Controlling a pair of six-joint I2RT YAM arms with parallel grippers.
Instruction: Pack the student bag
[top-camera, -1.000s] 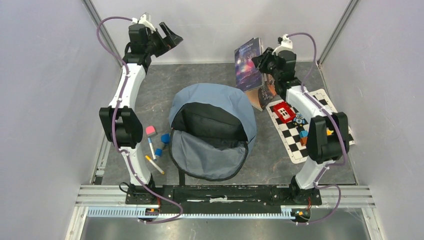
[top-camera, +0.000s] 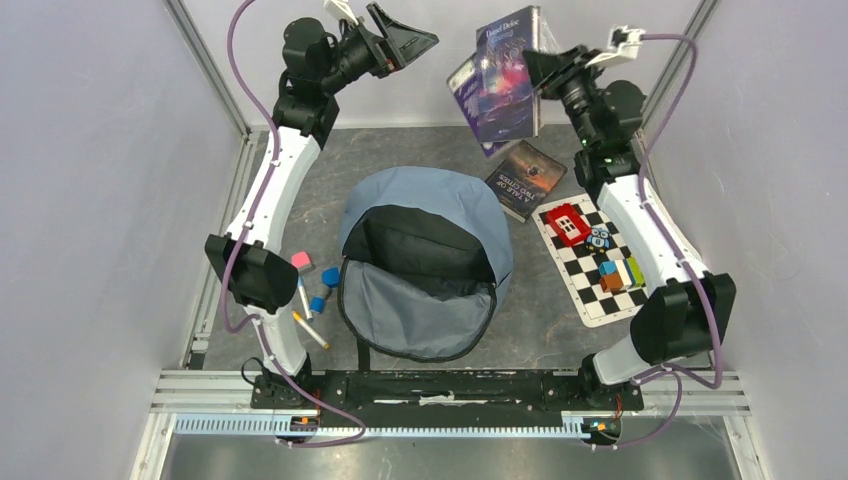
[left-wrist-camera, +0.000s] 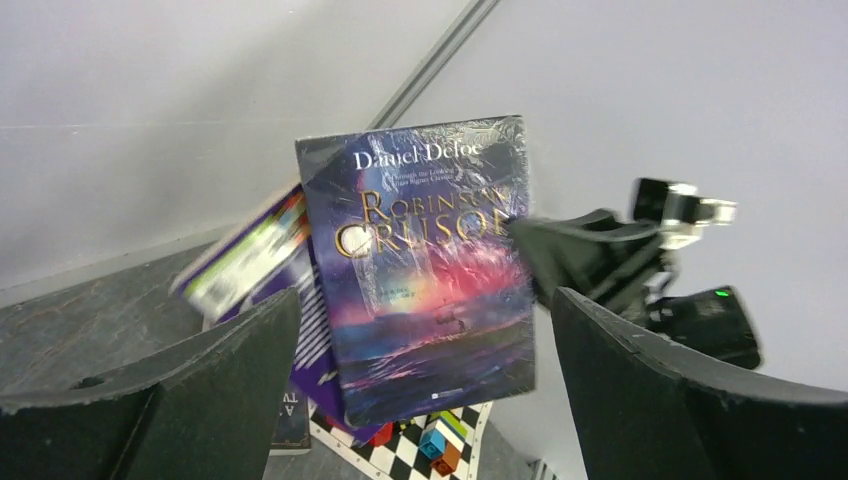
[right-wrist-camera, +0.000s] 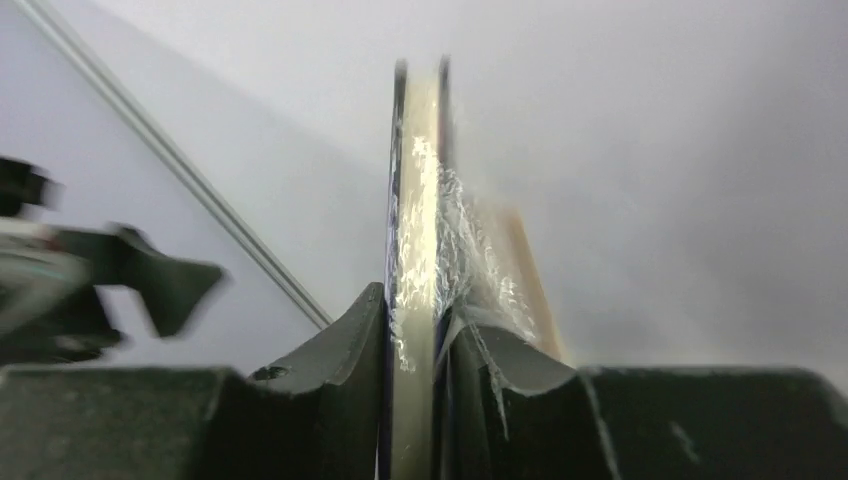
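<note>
A dark blue and purple Robinson Crusoe book (top-camera: 505, 80) is raised above the back of the table, cover toward my left wrist view. My right gripper (top-camera: 537, 75) is shut on its side edge; the right wrist view shows its fingers (right-wrist-camera: 350, 350) against both covers, with clear plastic wrap alongside. A second purple book (left-wrist-camera: 262, 260) is tilted behind it, its near part blurred; whether it touches the gripper cannot be made out. My left gripper (top-camera: 405, 25) stands open in the air, left of the books, empty. The blue-grey bag (top-camera: 440, 185) lies unzipped mid-table.
A dark book (top-camera: 526, 180), A Tale of Two Cities, lies behind the bag's right side. On the right, a checkered board (top-camera: 592, 308) bears a red piece (top-camera: 568, 224) and several blocks (top-camera: 612, 280). Markers (top-camera: 310, 330) and small blocks (top-camera: 301, 260) lie left of the bag.
The right gripper has lifted Robinson Crusoe upward and slightly right. The second book has swung out to its left and lower. My left gripper has moved right, toward the books.
</note>
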